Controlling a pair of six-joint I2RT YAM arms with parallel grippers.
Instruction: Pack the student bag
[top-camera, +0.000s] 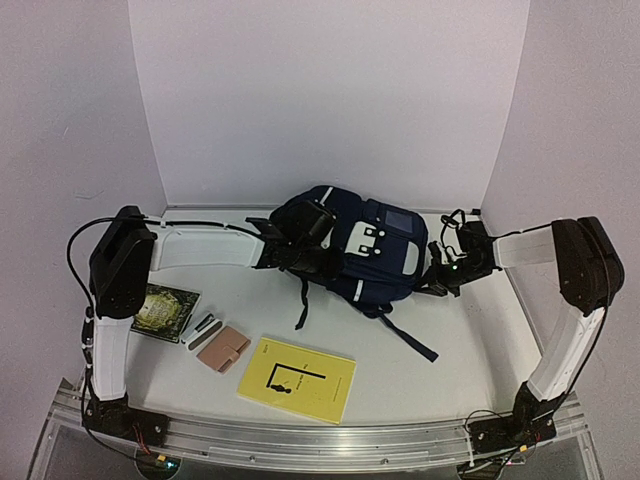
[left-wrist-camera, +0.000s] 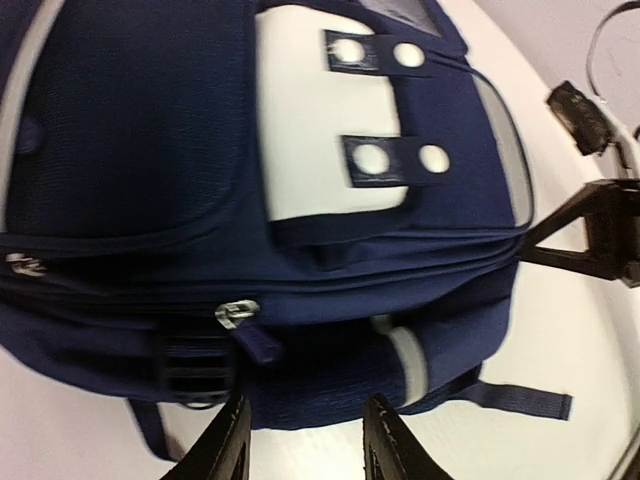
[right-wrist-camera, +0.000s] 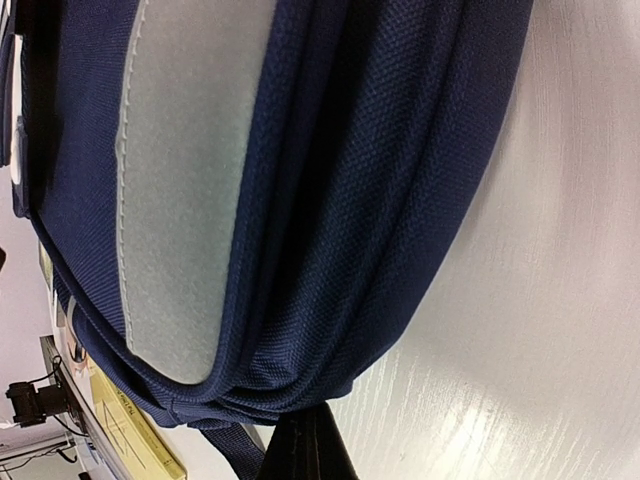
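Note:
The navy backpack (top-camera: 384, 254) lies on its back at the rear of the table, its white patch (left-wrist-camera: 330, 130) with snap tabs facing up. Over its left part hovers my left gripper, its fingers apart and empty. A zipper pull (left-wrist-camera: 237, 312) shows on the bag's near side in the left wrist view. At the right end, my right gripper is shut on the backpack's edge at a lower corner. A yellow book (top-camera: 298, 380), pink wallet (top-camera: 223, 348), stapler-like item (top-camera: 201, 330) and dark green book (top-camera: 165, 312) lie in front and to the left.
One strap (top-camera: 410, 340) trails from the bag toward the front right, and another (top-camera: 302, 305) hangs by its left part. The front right of the table is otherwise clear. Walls close in the back and both sides.

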